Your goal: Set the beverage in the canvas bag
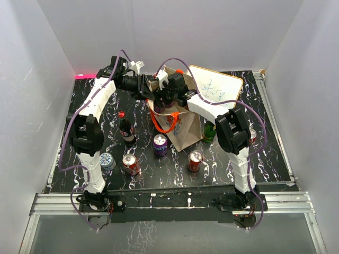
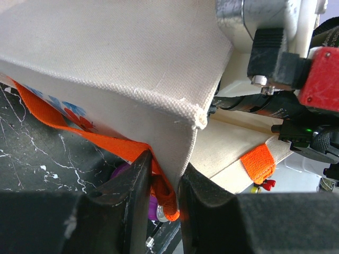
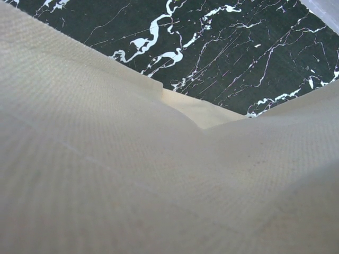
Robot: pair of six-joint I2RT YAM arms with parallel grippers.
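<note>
The canvas bag stands at the back middle with orange straps. My left gripper is at its left rim; in the left wrist view the fingers close around the rim's corner and orange strap. My right gripper is down inside the bag opening, with purple items partly visible beside it; the right wrist view shows only beige fabric and table beyond, so its fingers are hidden.
A cola bottle, purple can, two red cans, a blue-lidded can, a green bottle and another can surround the bag. A whiteboard lies behind.
</note>
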